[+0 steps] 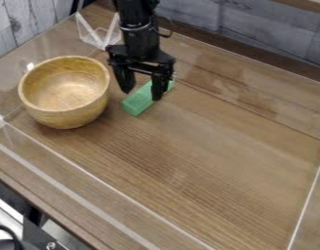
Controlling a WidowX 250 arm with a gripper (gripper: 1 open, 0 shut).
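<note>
The black gripper (140, 76) hangs from the arm at the upper middle, over a green object (141, 103) that lies flat on the wooden table (215, 176). Its two fingers are spread apart, one reaching down on each side near the upper part of the green object. Whether they touch it cannot be told.
A large tan bowl (62, 90) sits just left of the green object. A clear plastic item lies at the back left near the table's edge. The right and front of the table are clear.
</note>
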